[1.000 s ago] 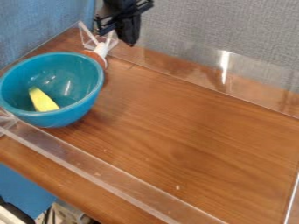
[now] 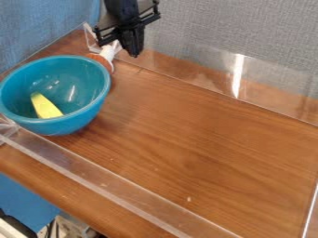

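My gripper [image 2: 125,35] hangs at the top left of the camera view, dark, its fingers pointing down; whether they are apart is hard to tell. Just below and behind it stands a small white object with an orange part [image 2: 102,58], partly hidden by the gripper. At the left, a teal bowl [image 2: 77,115] holds a yellow piece [image 2: 45,106].
The wooden table [image 2: 205,153] is clear across the middle and right. Blue and grey padded walls bound it at the back and left, with clear strips along the table's edges.
My gripper has moved lower and slightly left, nearer the white and orange object. The bowl and yellow piece are unchanged.
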